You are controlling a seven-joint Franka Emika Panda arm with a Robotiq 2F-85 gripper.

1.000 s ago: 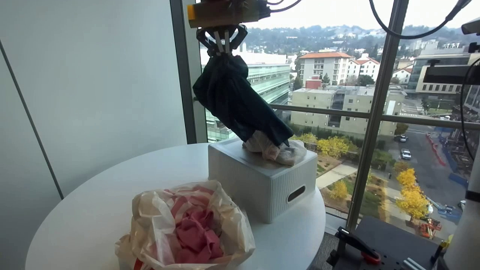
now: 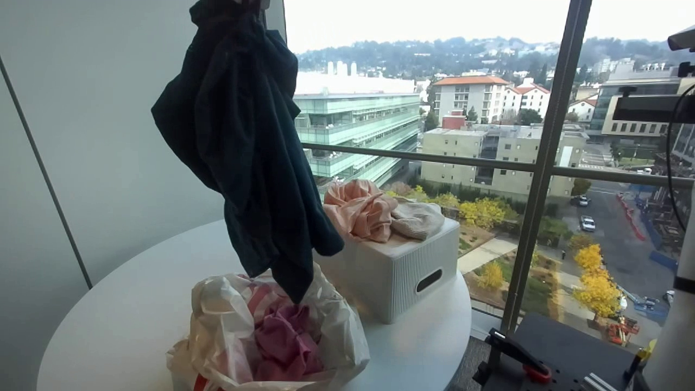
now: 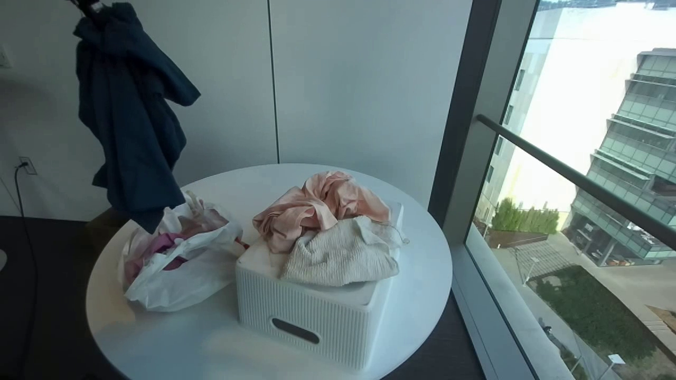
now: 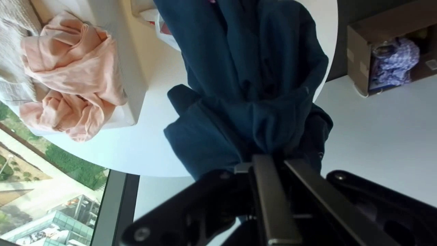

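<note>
A dark navy cloth (image 2: 244,130) hangs in long folds from my gripper, which is shut on its top end. In exterior view 1 the cloth's lower tip reaches down to the mouth of a white plastic bag (image 2: 342,332), over a magenta cloth (image 2: 286,342) lying inside. Exterior view 2 also shows the navy cloth (image 3: 130,114) above the bag (image 3: 190,278). On the white ribbed box (image 3: 304,310) lie a crumpled peach cloth (image 3: 317,206) and a light grey knit cloth (image 3: 345,253). The fingertips are partly buried in the navy fabric.
Bag and box stand side by side on a round white table (image 2: 117,319). Behind the table are a wall and a window. In the wrist view a cardboard box (image 4: 358,57) with a purple patterned cloth (image 4: 397,59) sits off the table.
The navy cloth, held in my gripper, has moved left and nearer from above the ribbed box to above the bag. The peach cloth now shows more fully on the box.
</note>
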